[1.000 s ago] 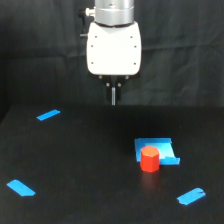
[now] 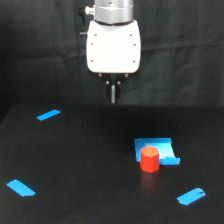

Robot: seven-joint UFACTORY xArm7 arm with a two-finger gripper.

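Observation:
My gripper [image 2: 113, 92] hangs at the top centre of the camera view, below the arm's white end piece [image 2: 113, 48]. Its fingers are small and dark against the dark backdrop, so their opening cannot be made out. A red six-sided block [image 2: 150, 160] stands on the black table, right of centre. Directly behind it lies a light-blue, roughly square piece [image 2: 153, 143], partly hidden by the block; whether the two touch is unclear. The gripper is well above and behind both, to their left.
Blue strips lie on the black surface at the back left [image 2: 48, 115], front left [image 2: 20, 187] and front right [image 2: 190, 196]. The middle and left of the table are clear. A dark curtain [image 2: 185, 50] hangs behind.

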